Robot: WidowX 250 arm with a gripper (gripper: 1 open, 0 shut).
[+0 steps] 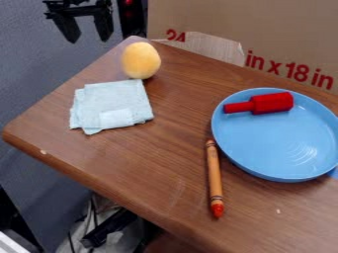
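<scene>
My black gripper [87,25] hangs at the upper left, beyond the table's far left corner, its two fingers apart with nothing visible between them. On the wooden table lie a yellow egg-shaped object [141,59], a folded pale blue cloth [109,105], and an orange crayon [214,178] with a red tip. At the right, a blue plate [278,148] holds a red bottle-like object [271,102].
A cardboard box [251,30] stands along the back of the table. The middle and near left of the tabletop [132,168] are bare. Beyond the left edge is a grey surface with dark fittings below.
</scene>
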